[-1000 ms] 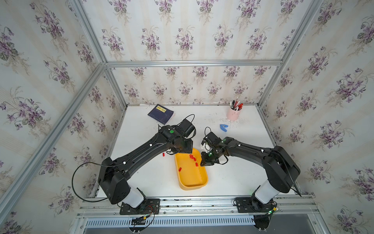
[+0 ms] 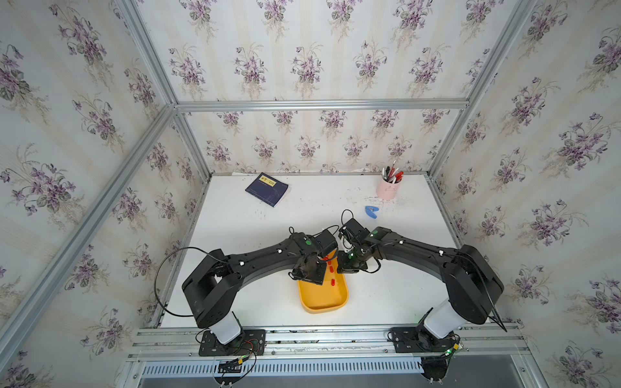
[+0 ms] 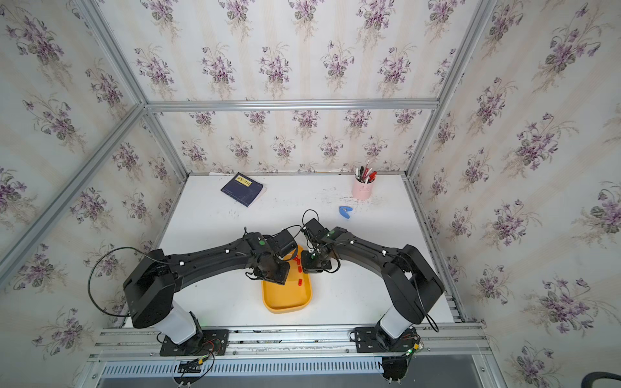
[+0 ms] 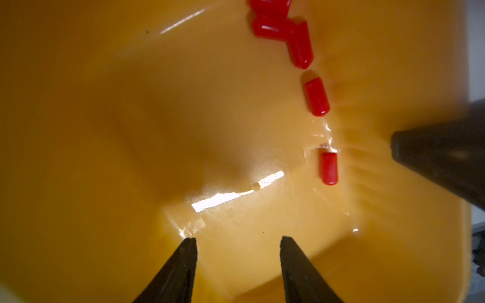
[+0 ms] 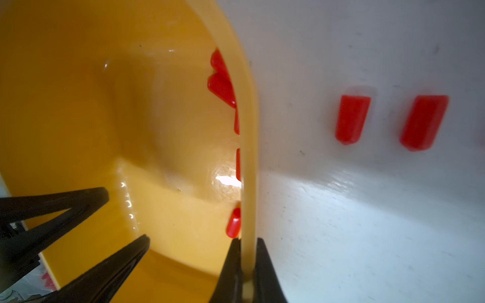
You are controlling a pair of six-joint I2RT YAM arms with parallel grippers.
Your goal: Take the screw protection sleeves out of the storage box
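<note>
Several red sleeves [image 4: 329, 168] lie on the floor of the orange storage box [image 2: 323, 307], spread along its right side; some [image 4: 271, 27] are bunched at the far end. Over the box my left gripper is open, nothing between its fingers. In the right wrist view those fingers [image 5: 96, 202] reach inside the box walls. My right gripper is shut on the box's thin right rim [image 5: 246, 126]. From above, both grippers hide part of the box's far half.
Outside the box, red sleeves [image 5: 353, 118] lie on the white table. A dark blue booklet [image 2: 266, 188] sits at the back left. A pink pen cup [image 2: 388, 187] and a blue clip [image 2: 371, 211] are at the back right. The middle back is clear.
My left gripper has moved right and toward the front over the box. A sleeve near the box's left side is now near its right side. The box has shifted slightly right.
</note>
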